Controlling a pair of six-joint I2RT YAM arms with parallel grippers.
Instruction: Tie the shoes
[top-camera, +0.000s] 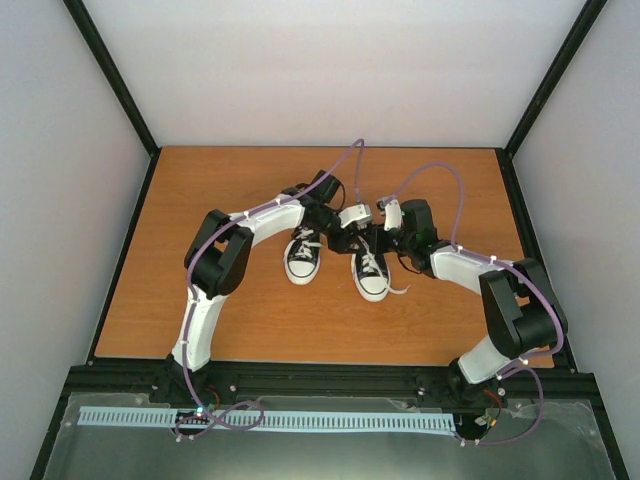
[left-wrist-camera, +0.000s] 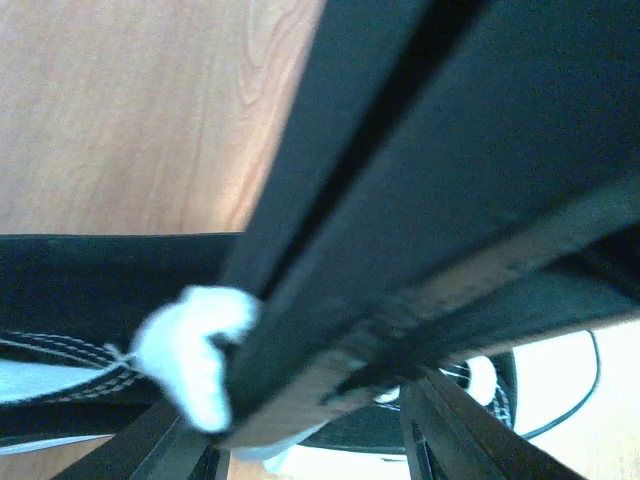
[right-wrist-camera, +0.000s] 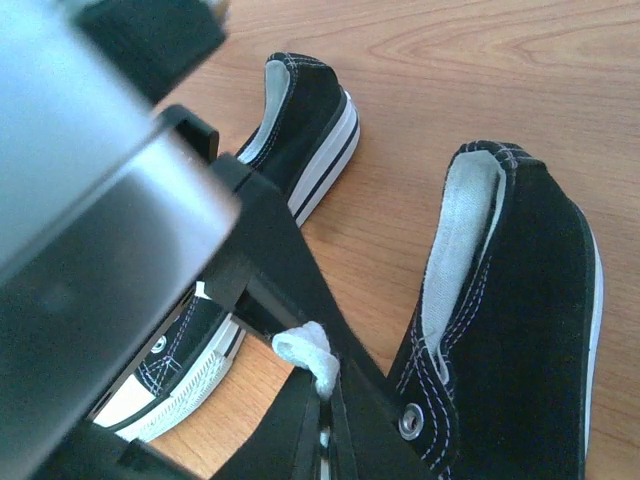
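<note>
Two black canvas shoes stand side by side: the left shoe (top-camera: 301, 264) and the right shoe (top-camera: 371, 280). My right gripper is shut on a white shoelace (right-wrist-camera: 308, 350), which bulges above its fingertips. In the left wrist view, the fingers (left-wrist-camera: 455, 435) of my left gripper are spread apart. The right gripper's dark fingers cross close in front of them, with a white lace loop (left-wrist-camera: 195, 345) at their tips. Both grippers meet over the right shoe's tongue. Whether lace lies between the left fingers cannot be made out.
A loose lace end (top-camera: 399, 291) lies on the wooden table (top-camera: 200, 320) to the right of the right shoe's toe. The front of the table and both its sides are clear. Purple cables arc above both arms.
</note>
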